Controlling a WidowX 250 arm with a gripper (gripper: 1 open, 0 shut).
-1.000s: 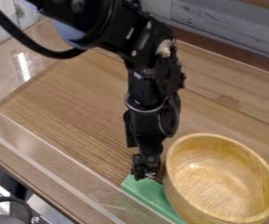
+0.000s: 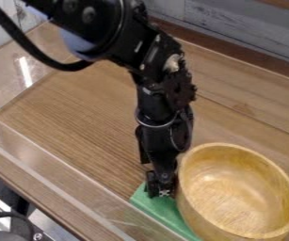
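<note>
My gripper (image 2: 161, 183) hangs from the black arm, pointing down, low over a green bar at the front of the wooden table. It is just left of a large tan wooden bowl (image 2: 241, 207), very near or against its left rim. The fingertips are dark and small in the view; they look apart, with nothing clearly between them.
The wooden tabletop (image 2: 84, 113) is clear to the left and behind the arm. A clear edge strip runs along the front left, with cables and gear below it. A pale wooden wall stands at the back.
The arm and gripper have shifted very slightly; the bowl and bar look unchanged.
</note>
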